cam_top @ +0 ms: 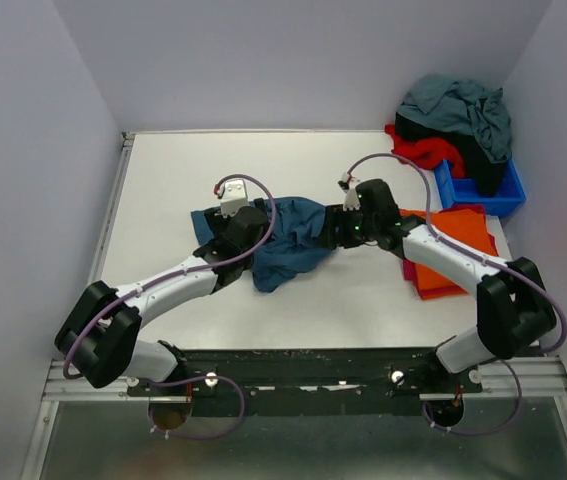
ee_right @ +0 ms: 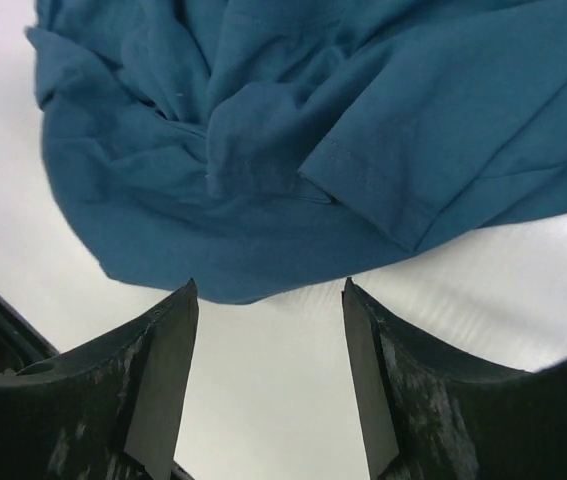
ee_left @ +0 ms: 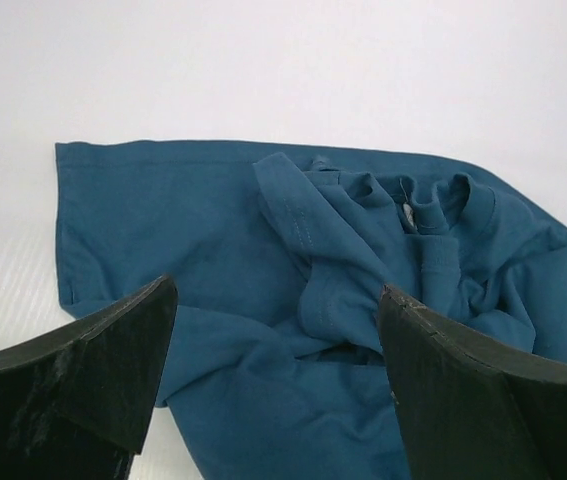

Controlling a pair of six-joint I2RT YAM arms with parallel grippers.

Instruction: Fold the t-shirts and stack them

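A dark teal T-shirt (cam_top: 288, 260) lies rumpled on the white table, with folds and bunches across it, its flat upper-left corner showing in the left wrist view. My left gripper hovers over its left part, open with nothing between its fingers. Over the shirt's right edge is my right gripper, its fingers apart and empty, the cloth just beyond the tips.
A folded orange and red stack (cam_top: 443, 265) lies at the right. Behind it a blue bin (cam_top: 503, 200) stands with loose teal (cam_top: 453, 110), black and red clothes heaped over it. The table is clear at front and left.
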